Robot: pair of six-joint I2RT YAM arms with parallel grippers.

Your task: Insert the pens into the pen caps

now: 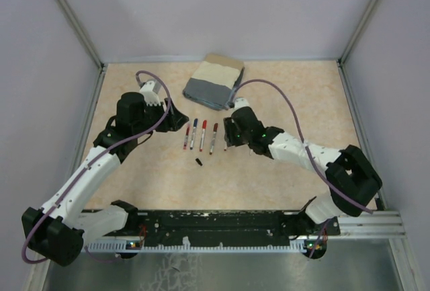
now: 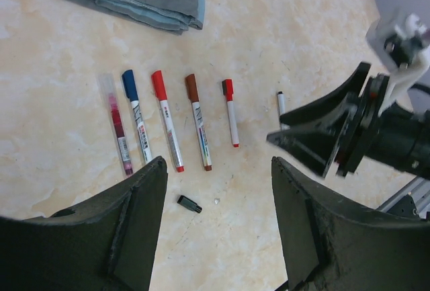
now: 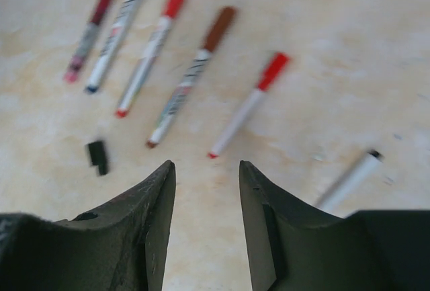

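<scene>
Several capped pens lie roughly side by side: a pink-red pen point(image 2: 119, 133), a blue pen point(image 2: 138, 117), a red pen point(image 2: 168, 119), a brown pen point(image 2: 199, 123) and a shorter red-capped pen point(image 2: 232, 113). In front of them a small black cap point(image 2: 189, 203) rests on its side. A white pen point(image 3: 349, 180) with a dark tip lies at the right; its lower part is out of the right wrist view. My right gripper hovers above the table, fingers parted, empty. At the left, my left gripper stands open with nothing between its fingers.
A folded grey and beige cloth point(image 1: 213, 81) lies at the back, behind the pens. Bare table point(image 1: 302, 96) stretches to the right of it, and the front of the table is largely clear.
</scene>
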